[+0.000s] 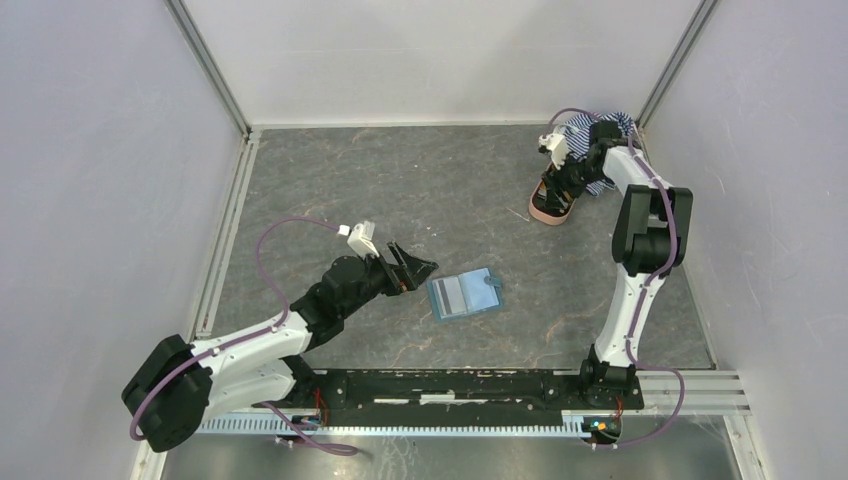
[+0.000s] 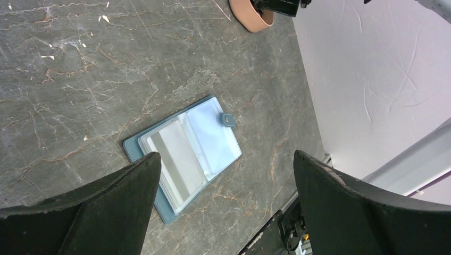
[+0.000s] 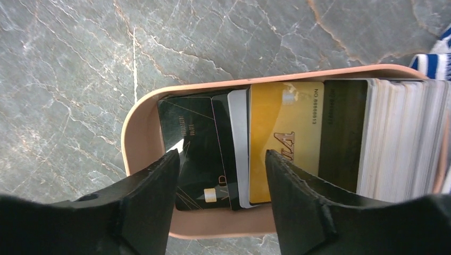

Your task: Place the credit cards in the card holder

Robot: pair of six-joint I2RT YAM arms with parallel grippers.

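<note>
The card holder (image 2: 141, 149), blue-edged with clear pockets, lies open and flat on the table. Above and to its left, my left gripper stands open with nothing between its fingers. At the far right a pinkish-brown box (image 1: 547, 217) holds the credit cards. In the right wrist view a black card (image 3: 194, 143) leans at one end, then a silver-edged card (image 3: 240, 143), a gold card (image 3: 284, 119) and a stack of several pale cards (image 3: 396, 138). Over the box my right gripper hangs open, its fingers above the black and gold cards, gripping none.
A blue-and-white striped cloth (image 1: 622, 124) lies behind the box in the back right corner. White walls close in the sides and back. The table's back middle and left are bare.
</note>
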